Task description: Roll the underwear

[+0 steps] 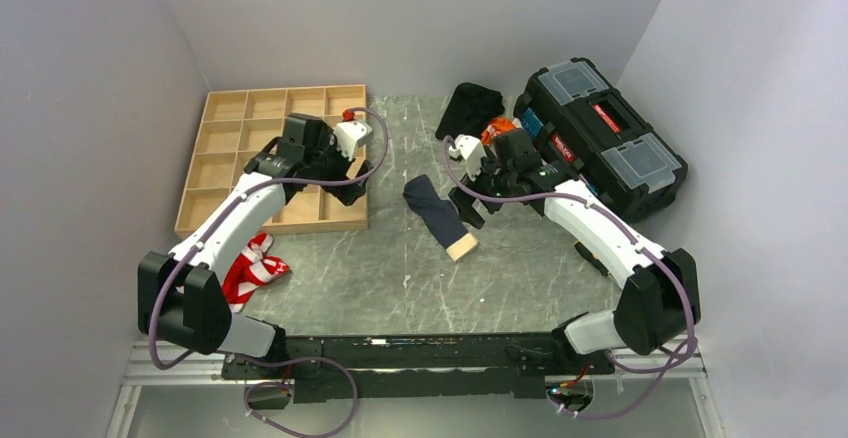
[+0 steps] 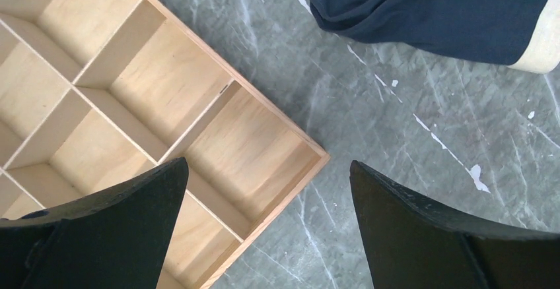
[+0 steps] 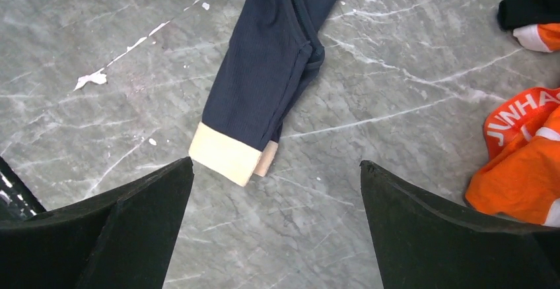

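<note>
Navy underwear (image 1: 436,214) with a cream band lies folded into a long strip on the marble table, slanting toward the lower right in the top view; it also shows in the left wrist view (image 2: 429,12) and right wrist view (image 3: 257,78). My left gripper (image 1: 355,183) is open above the wooden box's right edge, left of the cloth (image 2: 269,190). My right gripper (image 1: 467,208) is open over the table at the cloth's right, with nothing between its fingers.
A compartmented wooden box (image 1: 220,138) fills the back left. A red-white cloth (image 1: 255,273) lies front left. A black cloth (image 1: 465,108), orange fabric (image 3: 515,163) and a large toolbox (image 1: 610,128) crowd the back right. The front middle is clear.
</note>
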